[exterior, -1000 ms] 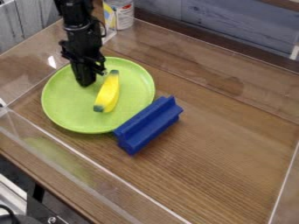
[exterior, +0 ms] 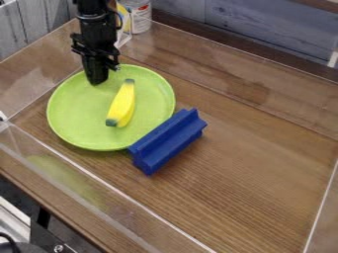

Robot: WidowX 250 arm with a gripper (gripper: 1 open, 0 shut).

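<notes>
My black gripper (exterior: 97, 47) is over the back rim of a green plate (exterior: 83, 121), at the top left of the camera view. It looks shut, with nothing visible between its fingers, though it is small and dark. A yellow banana-like object (exterior: 122, 103) lies on the plate, right of its middle.
A long blue block (exterior: 168, 140) lies just off the plate's lower right. A can-like container (exterior: 136, 16) stands behind the gripper at the top. The wooden surface to the right (exterior: 258, 128) is clear.
The gripper has moved up and back, away from the middle of the plate toward its far rim. The plate, yellow object and blue block look unmoved.
</notes>
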